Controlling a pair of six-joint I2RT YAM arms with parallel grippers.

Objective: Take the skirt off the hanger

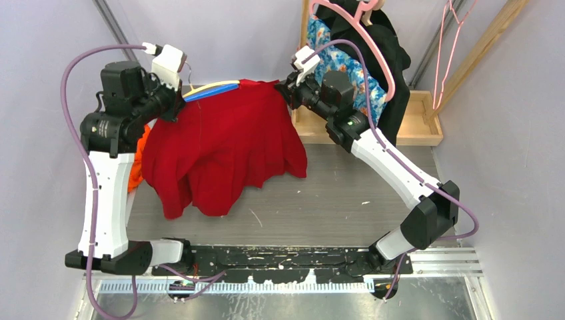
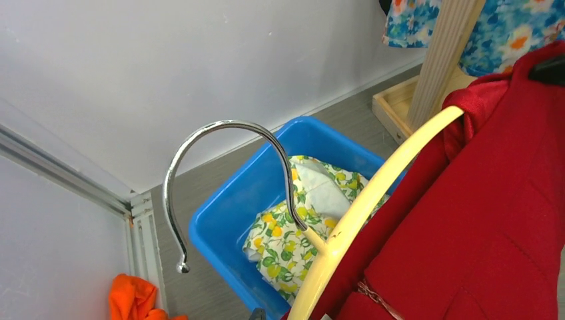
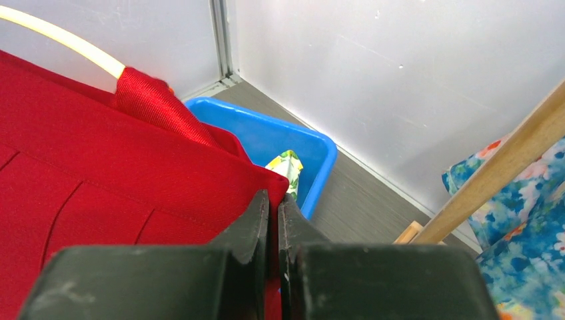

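A red skirt (image 1: 226,147) hangs stretched between the two arms, still on a pale yellow hanger (image 2: 373,187) with a metal hook (image 2: 220,123). My left gripper (image 1: 174,107) is at the skirt's left end by the hanger, shut on the hanger and skirt; its fingers are barely visible in the left wrist view. My right gripper is shut on the skirt's waistband corner, just beyond the hanger's end, where red fabric wraps the yellow arm.
A blue bin (image 2: 226,200) with lemon-print cloth sits behind the skirt. Orange cloth (image 2: 133,300) lies at the left. A wooden rack (image 1: 423,127) with blue floral and black garments and pink hangers stands back right. Walls are close on both sides.
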